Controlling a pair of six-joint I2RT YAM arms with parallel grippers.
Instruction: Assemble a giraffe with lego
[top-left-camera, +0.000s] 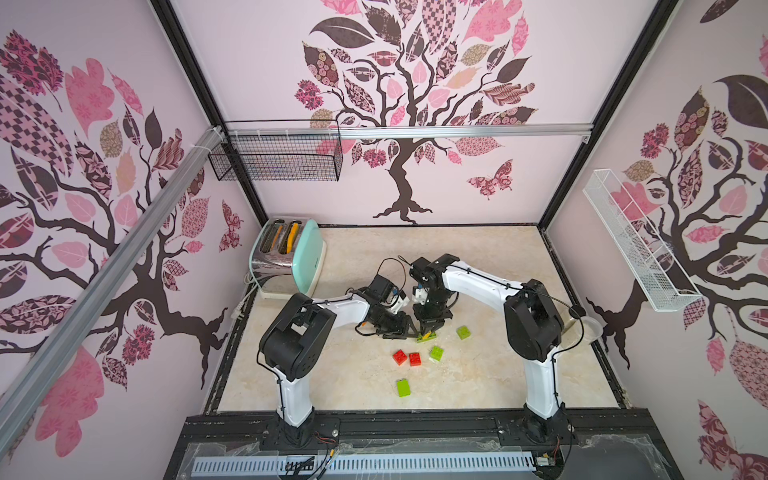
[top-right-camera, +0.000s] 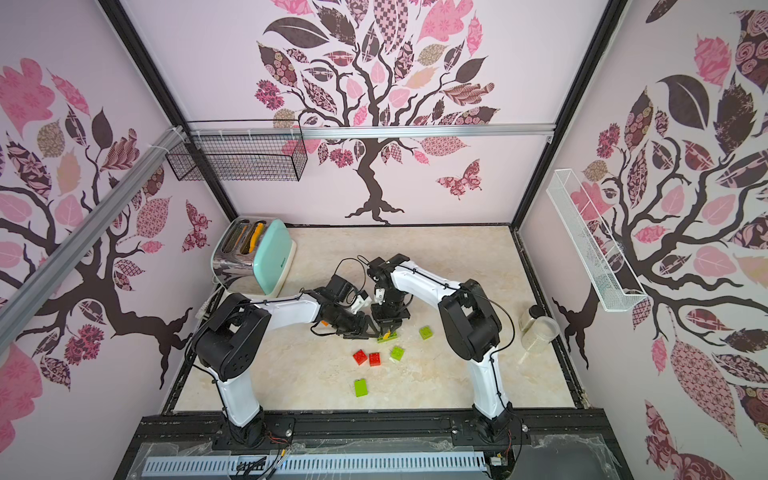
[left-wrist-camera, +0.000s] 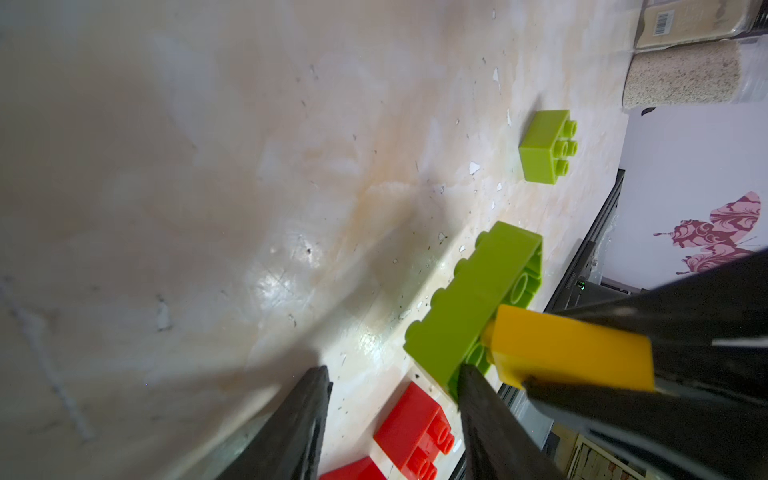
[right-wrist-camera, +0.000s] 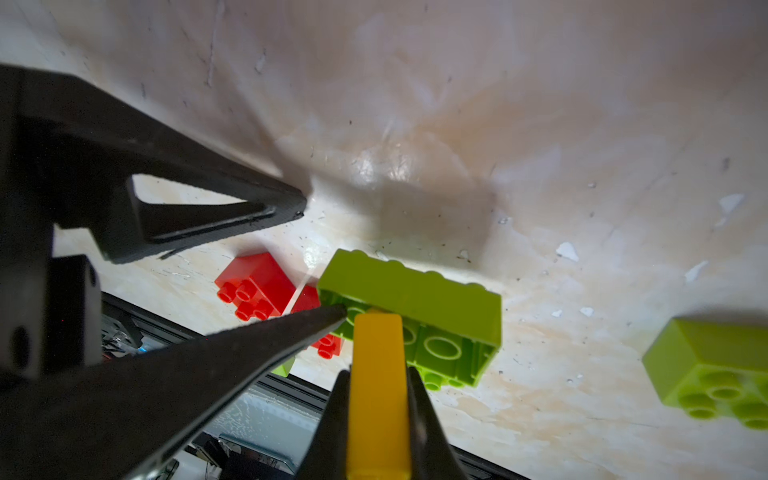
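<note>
My right gripper is shut on a yellow brick (right-wrist-camera: 377, 416). At that brick's far end is a long green brick (right-wrist-camera: 416, 288), tilted so that its hollow underside shows; whether the two are joined or only touching, I cannot tell. My left gripper is open, its fingers apart with red bricks visible between them. One left fingertip (left-wrist-camera: 480, 400) overlaps the lower end of the long green brick in the left wrist view. Two red bricks (top-left-camera: 400, 357) lie on the table in front of the grippers.
Loose green bricks lie to the right (top-left-camera: 464, 332), just in front (top-left-camera: 436, 353) and near the front edge (top-left-camera: 403, 387). A toaster (top-left-camera: 288, 256) stands at the back left, and a clear jar (top-right-camera: 541, 332) at the right. The two grippers are very close together.
</note>
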